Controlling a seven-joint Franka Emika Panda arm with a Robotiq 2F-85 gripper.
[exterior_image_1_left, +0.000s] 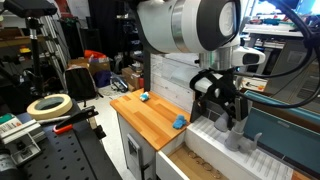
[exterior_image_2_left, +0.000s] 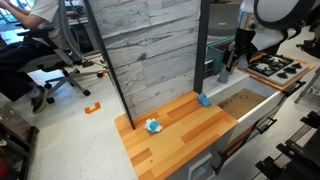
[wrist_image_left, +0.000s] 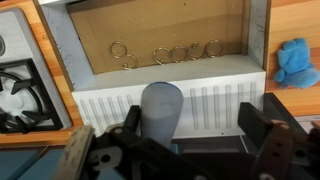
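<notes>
My gripper is open above a white slatted strip (wrist_image_left: 215, 105) behind the drawer. A grey rounded object (wrist_image_left: 160, 106) rises beside the left finger (wrist_image_left: 128, 138) in the wrist view, on the inner side of the gap. Whether it touches that finger cannot be told. The right finger (wrist_image_left: 262, 132) is well apart from it. In exterior view 1 the dark gripper (exterior_image_1_left: 221, 105) hangs over grey pieces (exterior_image_1_left: 234, 139) standing on the strip.
The open drawer (wrist_image_left: 180, 25) has several small rings (wrist_image_left: 179, 53) on its floor. A blue cloth (wrist_image_left: 294, 62) lies on the wooden counter (exterior_image_2_left: 172, 128) to one side, a stove top (exterior_image_2_left: 275, 68) on the other. The counter's middle is largely bare.
</notes>
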